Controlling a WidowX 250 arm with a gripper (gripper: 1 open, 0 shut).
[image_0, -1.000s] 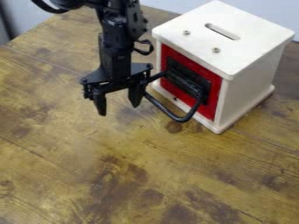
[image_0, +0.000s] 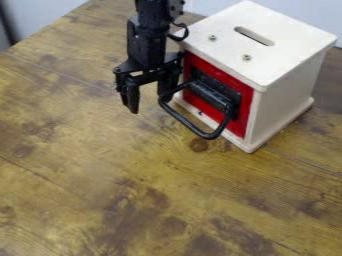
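A white wooden box (image_0: 281, 95) with a slot in its top stands at the upper right, with a red front panel (image_0: 238, 122) fitted with a black part and a black loop handle (image_0: 190, 124) sticking out low in front. My black gripper (image_0: 142, 92) hangs just left of the red front, beside the handle, its two fingers apart with nothing visible between them.
The wooden table (image_0: 94, 190) is clear across the left and lower part of the view. A pale wall shows at the top left corner behind the table's edge.
My gripper has moved up and back, toward the upper part of the view, along the box's left side, and a little to the right. The box looks unchanged.
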